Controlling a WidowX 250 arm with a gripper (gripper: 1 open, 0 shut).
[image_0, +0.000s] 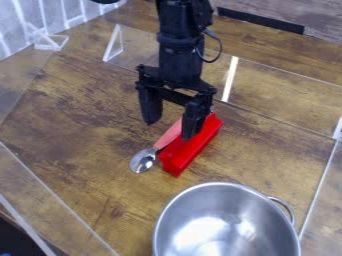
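My black gripper (173, 114) hangs over the middle of the table with its fingers apart, above a spoon with a pink handle and a red block. The spoon's metal bowl (144, 160) lies at the lower left of the red block (187, 152), and the pink handle runs up beside the block, partly hidden by my gripper.
A large steel bowl (225, 225) stands at the bottom right. The wooden table (67, 130) is clear on the left and at the back. A pale transparent edge runs along the upper left.
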